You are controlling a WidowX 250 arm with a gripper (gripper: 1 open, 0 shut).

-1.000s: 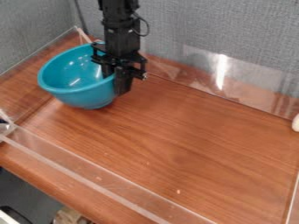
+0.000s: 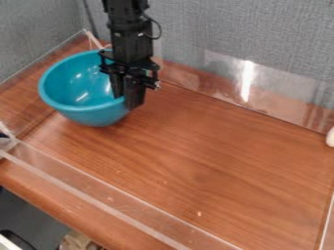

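A turquoise bowl (image 2: 76,94) sits at the left of the wooden tabletop. My black gripper (image 2: 131,96) points down at the bowl's right rim, its fingers overlapping that edge. Whether it grips the rim cannot be told; the fingertips are dark and partly merge with one another.
Clear plastic walls edge the table, with a grey textured wall (image 2: 235,29) behind. A small white object (image 2: 329,136) shows at the far right edge. The middle and right of the tabletop are clear.
The bowl has shifted slightly left over the last second, and its tilt looks a little different. My gripper has stayed at its right rim, moving slightly.
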